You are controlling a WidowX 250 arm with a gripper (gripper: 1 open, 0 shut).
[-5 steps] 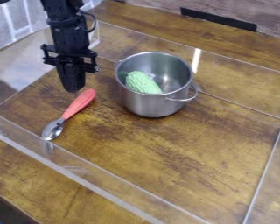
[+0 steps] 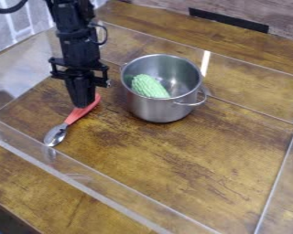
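My black gripper [image 2: 81, 95] hangs low at the upper left, its tip over the red handle of a spoon [image 2: 56, 133] that lies on the wooden table, metal head toward the front. Whether the fingertips touch the handle, and what is between them, is too small to tell. To the right stands a steel pot [image 2: 174, 102] with a pale green corn-cob-like object [image 2: 149, 85] inside.
The wooden table [image 2: 222, 174] is clear at the front and right. Clear panels edge the left and right sides. A dark slot [image 2: 205, 64] lies behind the pot.
The gripper has moved down and slightly right onto the area of the spoon's handle. The spoon and pot have not moved.
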